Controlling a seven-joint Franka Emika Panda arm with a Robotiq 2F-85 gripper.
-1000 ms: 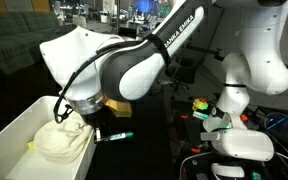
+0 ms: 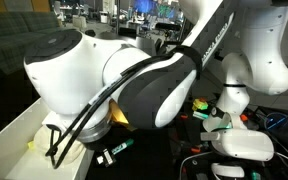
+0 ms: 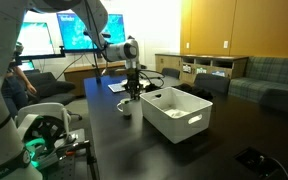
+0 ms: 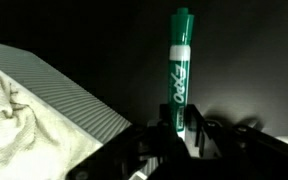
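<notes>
A green marker with a white label [image 4: 179,70] extends from my gripper, whose fingers are closed around its near end. In the first exterior view, the marker [image 2: 120,147] is held out to the right of the gripper [image 2: 104,156], over the dark table. It is outside the white box [image 2: 4,155], close by its right side. A pale cloth [image 4: 19,125] lies inside the box, left of the marker in the wrist view. My arm hides part of the box and cloth in the first exterior view.
The white box [image 3: 174,127] stands on the dark table [image 3: 124,155], with bare tabletop in front of it. In the first exterior view, the base and lower part of my own white arm [image 2: 249,145] and several small coloured items lie to the right.
</notes>
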